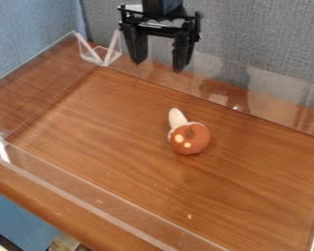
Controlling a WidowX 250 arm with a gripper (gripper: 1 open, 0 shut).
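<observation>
My gripper (160, 55) hangs high at the back of the wooden table, its two black fingers apart with nothing between them. Below it and to the right, near the middle of the table, lies a mushroom toy (188, 138) with an orange, pale-spotted cap and a white stem pointing toward the back.
Clear low walls edge the wooden table (121, 167), with a white bracket (99, 52) at the back left corner. Grey padded panels stand behind. Around the toy the tabletop is bare.
</observation>
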